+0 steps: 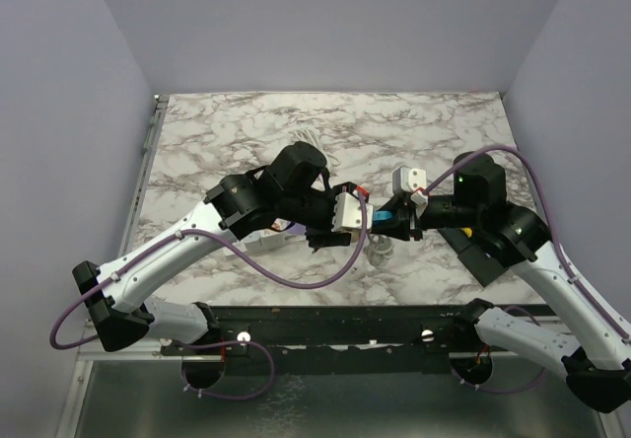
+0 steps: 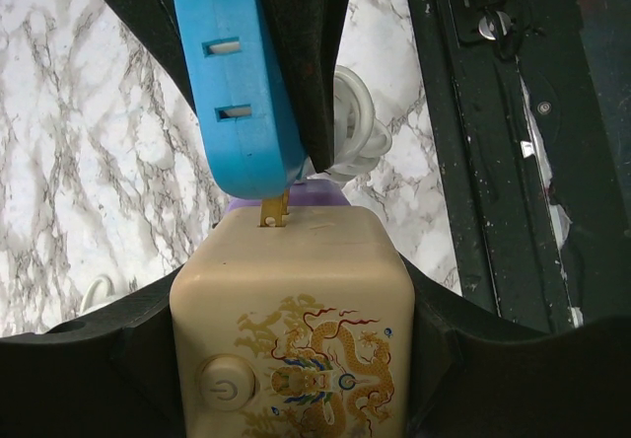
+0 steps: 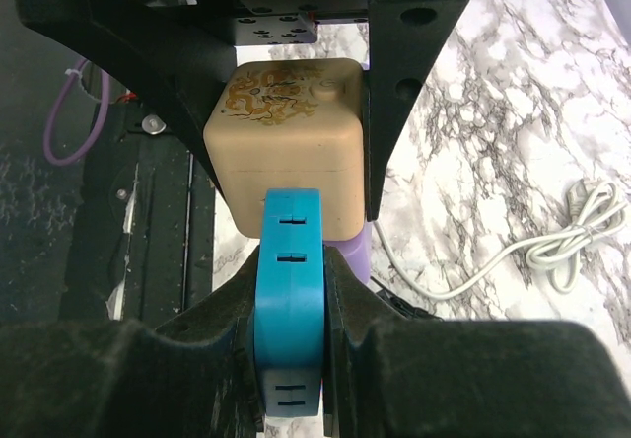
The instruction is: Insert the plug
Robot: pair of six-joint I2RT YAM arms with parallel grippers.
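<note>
A beige box (image 2: 291,359) with a dragon print and a round button is gripped at its sides by my left gripper (image 1: 351,213), which is shut on it. My right gripper (image 1: 392,219) is shut on a blue plug (image 3: 289,300) with slots in its side. In the left wrist view, golden prongs (image 2: 274,210) bridge the small gap between the blue plug's lower end and the beige box's top face. Their lower ends are at a slot in that face; how deep they sit is hard to tell. The plug looks slightly tilted there.
A white cable (image 3: 567,236) lies coiled on the marble table (image 1: 237,132). A purple object (image 3: 355,251) shows behind the beige box. A dark tray (image 1: 473,255) lies by the right arm. The table's back is largely clear.
</note>
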